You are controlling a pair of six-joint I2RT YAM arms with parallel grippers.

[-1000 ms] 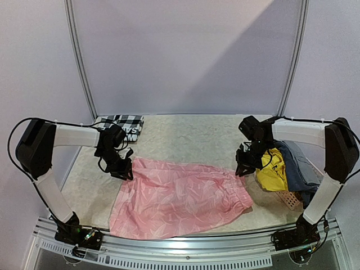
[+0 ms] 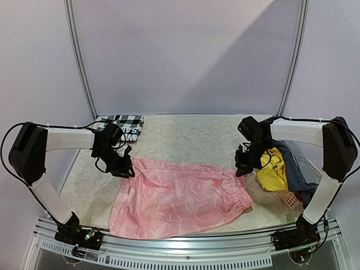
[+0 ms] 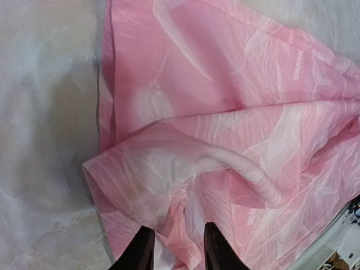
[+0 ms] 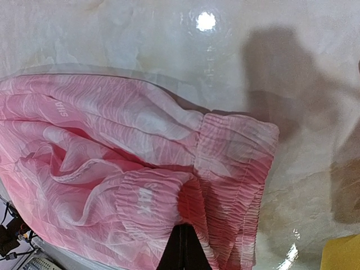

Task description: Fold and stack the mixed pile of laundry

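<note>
A pink patterned garment (image 2: 180,199) lies spread across the front of the table, rumpled, with folds at both upper corners. My left gripper is at its upper left corner, fingers apart over a raised fold of pink cloth (image 3: 152,169). My right gripper is at the upper right corner, shut, its tips against a ribbed pink band (image 4: 146,202); whether cloth is between them cannot be told.
A folded checked garment (image 2: 130,122) lies at the back left. At the right a basket (image 2: 289,199) holds yellow (image 2: 271,174) and blue (image 2: 298,166) clothes. The middle back of the table (image 2: 191,135) is clear.
My left gripper has shifted slightly upward and right at the garment's corner. The right arm and the cloth look much the same.
</note>
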